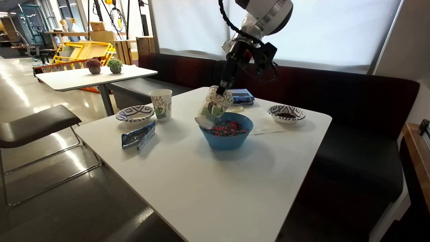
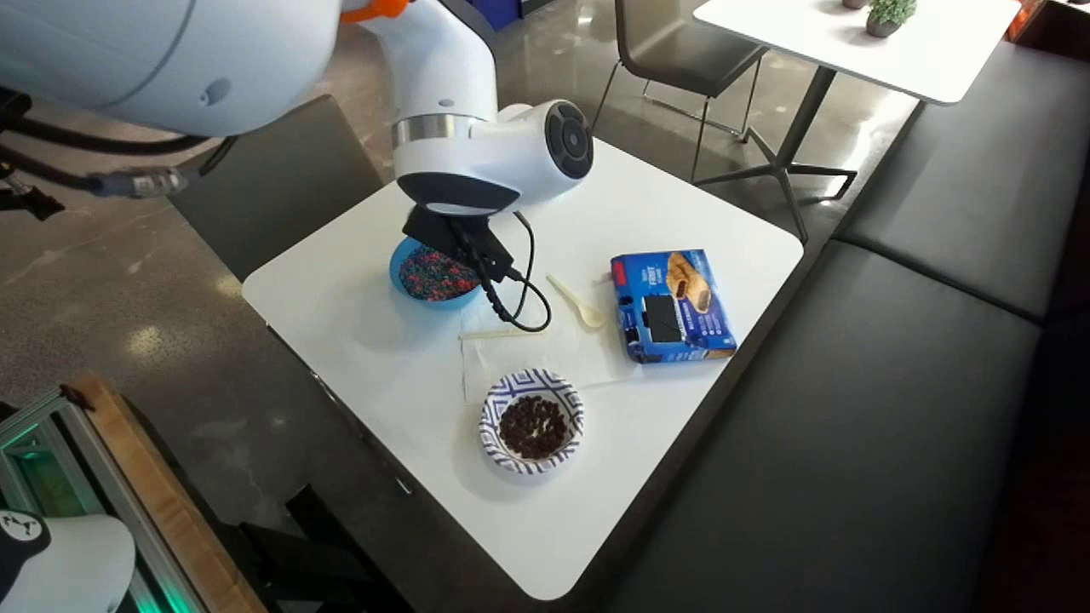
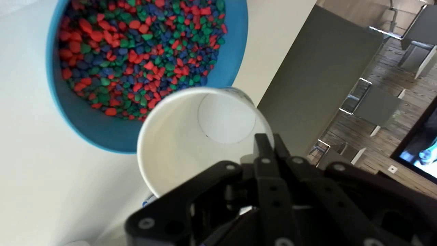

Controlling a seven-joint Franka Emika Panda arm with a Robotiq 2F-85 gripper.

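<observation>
A paper cup with a brown swirl and green mug print [image 1: 215, 105] hangs tilted at the left rim of the blue bowl [image 1: 227, 141]. My gripper is shut on the cup's rim, one finger inside the wall. The cup's white inside [image 3: 192, 139] looks empty in the wrist view. Red, green and blue pebbles [image 3: 139, 57] fill the bottom of the bowl. Exterior view 2 shows the bowl partly behind the arm; the cup is hidden there.
A second paper cup [image 1: 162, 105], a patterned bowl [image 1: 135, 113] and blue wrappers [image 1: 137, 135] stand at the left. Elsewhere are a blue box [image 2: 674, 306], a pale spoon [image 2: 584, 308] and a patterned bowl [image 2: 493, 434] with dark bits. The table's front is clear.
</observation>
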